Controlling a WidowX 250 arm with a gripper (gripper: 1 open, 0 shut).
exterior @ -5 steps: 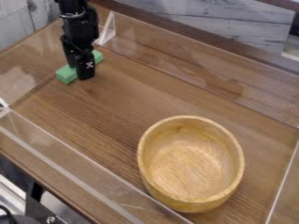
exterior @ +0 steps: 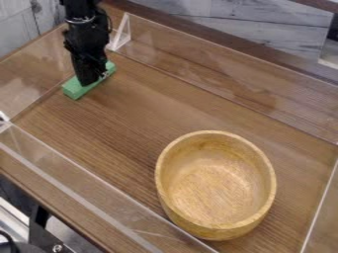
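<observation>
A green flat block (exterior: 79, 85) lies at the upper left of the wooden table. My black gripper (exterior: 87, 77) reaches down from the top left onto the upper part of the block, its tips at or just over it. The fingers look closed; I cannot see anything held between them.
An empty yellow round wooden bowl (exterior: 215, 183) stands at the front right. The middle and back right of the table are clear. Clear plastic edging runs along the left side.
The gripper has shifted slightly left and up, uncovering more of the green block's lower part. The bowl has not moved.
</observation>
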